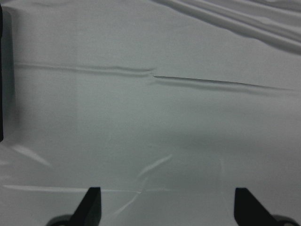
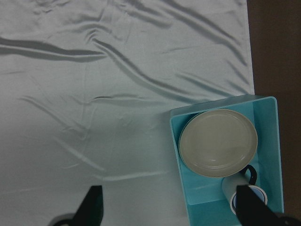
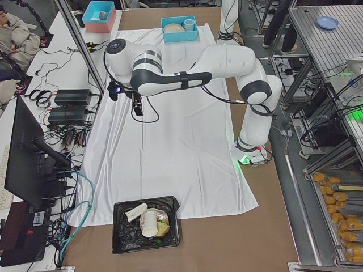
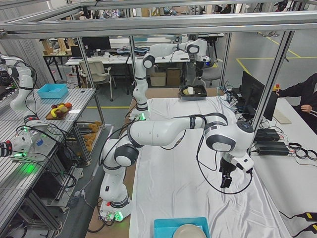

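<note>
A black bin (image 3: pixel 122 238) holds a white cup (image 3: pixel 149 224), a white wad (image 3: pixel 136 211) and food scraps on the cloth's near end in the left camera view. At the other end a blue tray (image 2: pixel 192 208) holds a plate (image 2: pixel 217 142) and a mug (image 2: pixel 229 187). In the left wrist view my left gripper is open over bare white cloth. In the right wrist view my right gripper is open, over cloth beside the blue tray, with nothing between its fingers.
The middle of the white cloth (image 3: pixel 176 147) is clear. A monitor (image 3: pixel 31 153), black boxes and cables stand on the side table along one edge. Metal frame posts and a steel table border the work area.
</note>
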